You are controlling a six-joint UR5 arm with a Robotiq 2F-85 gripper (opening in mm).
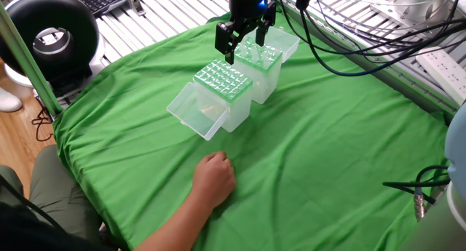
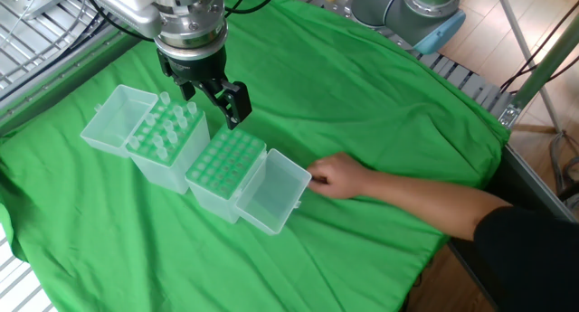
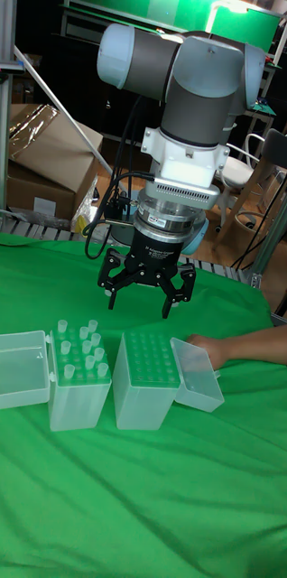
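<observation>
My gripper [image 3: 140,310] hangs pointing down above the two tip boxes, its fingers spread wide with nothing visible between them. One clear box [image 3: 79,405] has its lid folded out to the side, and several translucent pipette tips [image 2: 169,129] stand up from its green perforated top. Right beside it is a second open box [image 3: 143,407] with a green grid of holes [image 2: 226,158]; no tips rise above that grid. In exterior view 1 the gripper [image 1: 245,53] covers part of the tip-bearing box's top [image 1: 260,56].
A person's hand [image 2: 336,175] rests on the green cloth close to the second box's lid [image 2: 274,193]. Black cables [image 1: 364,70] loop along the table's edge. Broad stretches of cloth [image 1: 320,134] lie bare around the boxes.
</observation>
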